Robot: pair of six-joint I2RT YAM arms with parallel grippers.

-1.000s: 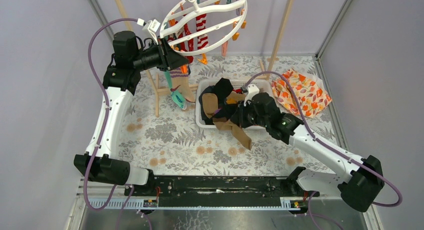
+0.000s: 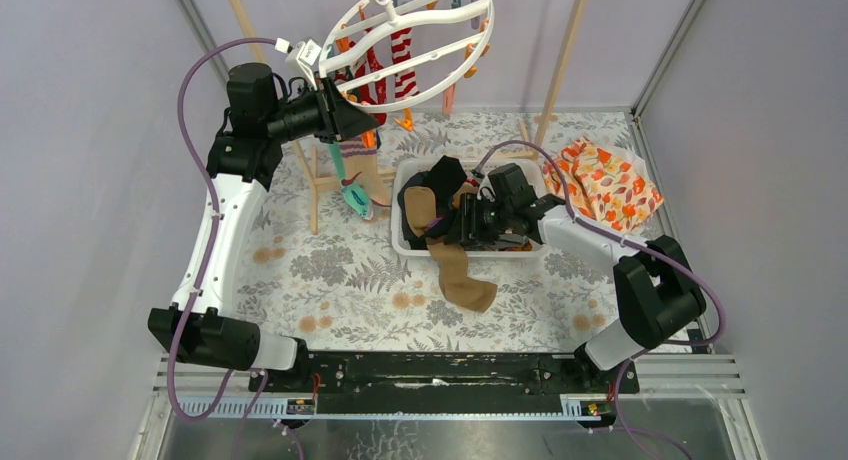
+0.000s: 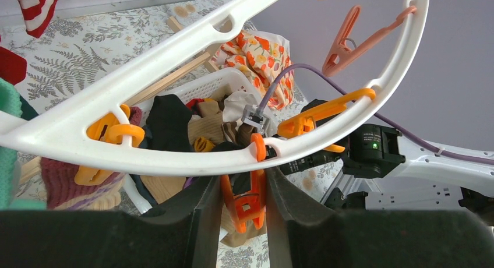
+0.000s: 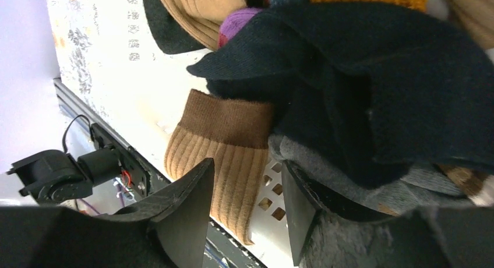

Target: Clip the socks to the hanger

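Note:
The white round hanger [image 3: 198, 158] with coloured clips hangs at the top. Socks hang from it on the left, among them a striped one [image 2: 404, 58]. My left gripper is shut on an orange clip [image 3: 251, 212] at the hanger's rim. My right gripper is part open over the white basket [image 2: 398, 230] of mixed socks. A brown ribbed sock [image 4: 215, 163] lies between and beyond its fingers in the right wrist view, with dark socks [image 4: 349, 81] beside it. I cannot tell whether the fingers touch the brown sock, which drapes over the basket's front.
An orange flowered cloth [image 2: 600, 185] lies right of the basket. A wooden rack [image 2: 560, 50] stands behind. The patterned table surface in front of the basket is clear apart from the draped brown sock.
My right arm has drawn its elbow back and turned its wrist over the basket. The brown sock's hanging end has shifted slightly left. The left arm is still.

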